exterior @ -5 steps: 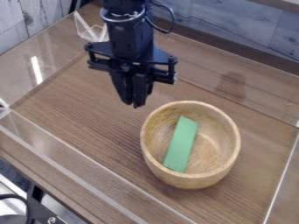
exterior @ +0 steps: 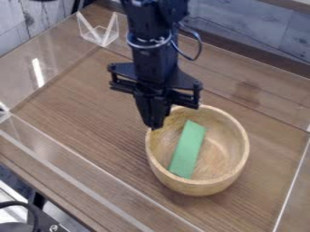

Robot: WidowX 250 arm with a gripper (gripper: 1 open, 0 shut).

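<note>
My gripper [exterior: 152, 119] hangs over the left rim of a beige bowl [exterior: 224, 172], its narrow tip pointing down. Its fingers are shut. Inside the bowl lies a flat green object [exterior: 188, 148], lengthwise from back to front and slightly tilted.
The wooden tabletop [exterior: 79, 136] is clear to the left of the bowl and behind it on the right. A clear, V-shaped item sits at the back left of the table, and a dark cable shows in the bottom left corner.
My gripper has come forward and down, closer to the bowl's rim. The bowl and the green object look unmoved.
</note>
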